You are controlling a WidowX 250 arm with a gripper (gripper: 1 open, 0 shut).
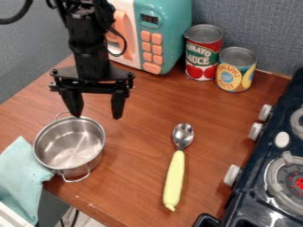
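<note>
My black gripper (95, 105) hangs open at the left of the table, its fingers pointing down just above and behind a steel pot (69, 146) with two handles, nothing visible between them. A spoon with a pale yellow handle (174, 180) lies on the wooden table (136, 186) to the right of the pot, its bowl toward the back.
A teal toy microwave (169, 35), a tomato sauce can (203, 55) and a yellow-labelled can (235, 73) stand at the back. A black stove (254, 199) fills the right side. A light teal cloth (21, 173) hangs at the front left corner. The table's middle has the spoon lying on it.
</note>
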